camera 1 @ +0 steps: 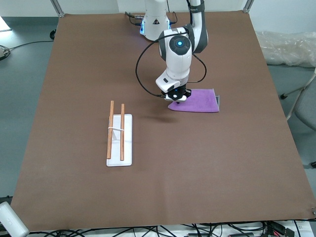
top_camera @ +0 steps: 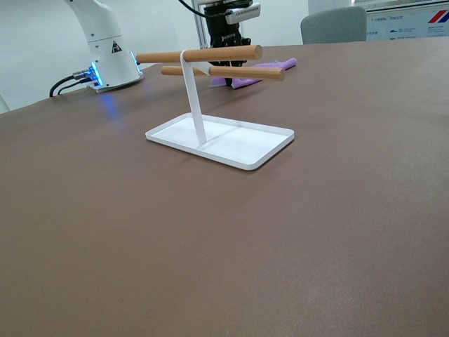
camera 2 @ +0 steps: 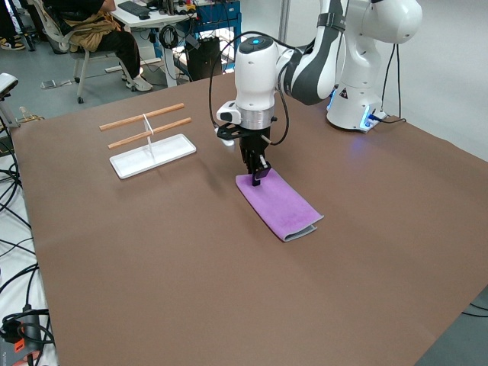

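Note:
A purple cloth (camera 1: pixel 200 102) with a grey underside lies on the brown table, beneath my black gripper (camera 2: pixel 255 178). In the right view the fingertips touch the cloth's far-left end; whether they grip it is unclear. In the top view the gripper (top_camera: pixel 229 81) stands behind the rack, among the cloth's folds (top_camera: pixel 273 67). A white rack with two wooden bars stands apart from the cloth, its tray (camera 1: pixel 126 148) flat on the table and its bars (camera 2: pixel 141 116) raised above.
The robot's white base (camera 2: pixel 352 107) is at the back edge of the table, with cables hanging in loops from the arm. Most of the brown tabletop (camera 1: pixel 207 163) is bare. A chair (camera 1: pixel 308 106) stands beyond the table's side.

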